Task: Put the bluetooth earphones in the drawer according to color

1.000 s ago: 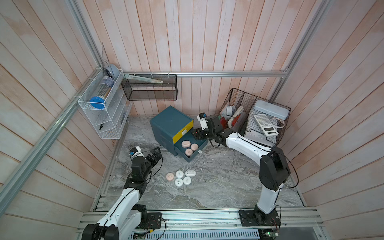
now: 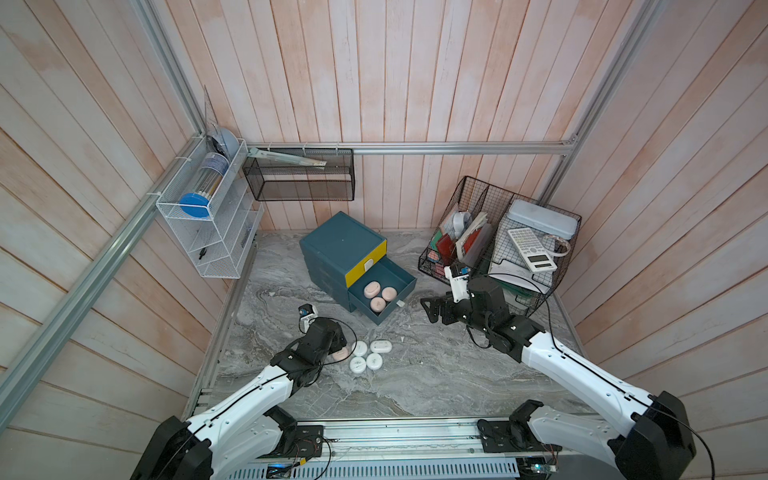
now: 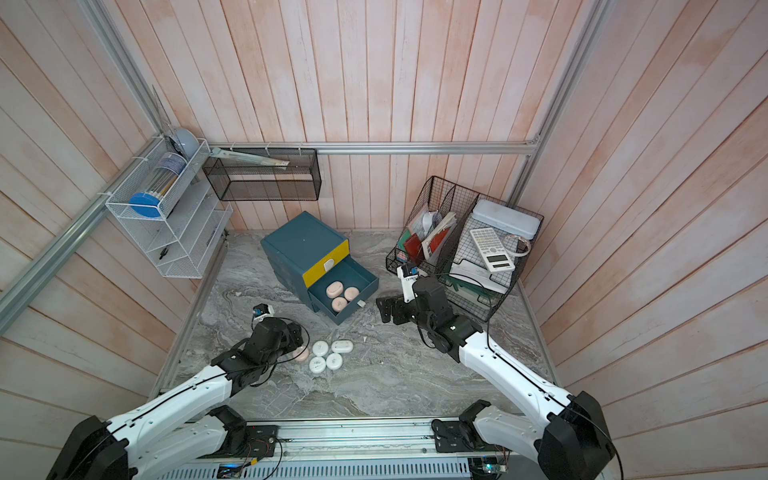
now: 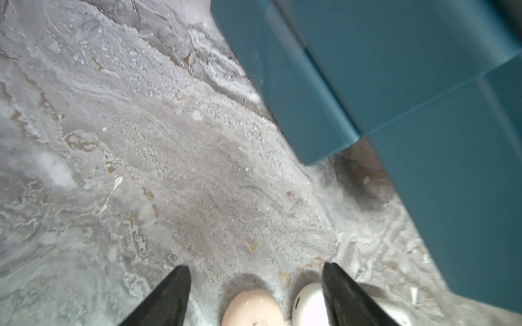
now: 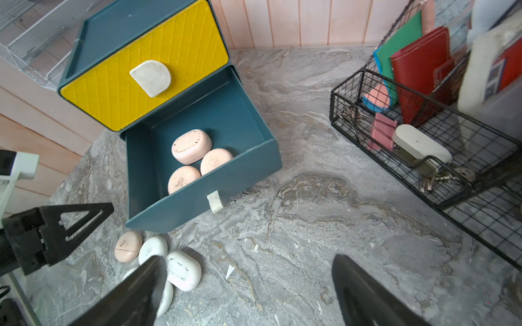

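Observation:
A teal cabinet (image 2: 332, 248) with a yellow upper drawer front has its lower drawer (image 5: 250, 163) pulled out, holding three pink earphone cases (image 5: 191, 145). On the marble in front lie several white cases (image 2: 357, 365) and a pink case (image 4: 252, 309). My left gripper hangs over that pink case, fingers apart, nothing held, with a white case just to its side. My right gripper stands open and empty to the right of the drawer, above bare tabletop.
Black wire baskets (image 2: 536, 240) with wallets, papers and a calculator stand at the back right. A white wire rack (image 2: 216, 248) and a black basket (image 3: 264, 188) hang on the walls. The table right of the drawer is clear.
My right gripper has drawn back right and toward the front, away from the drawer. My left gripper has turned and moved down and right, over the loose pink case.

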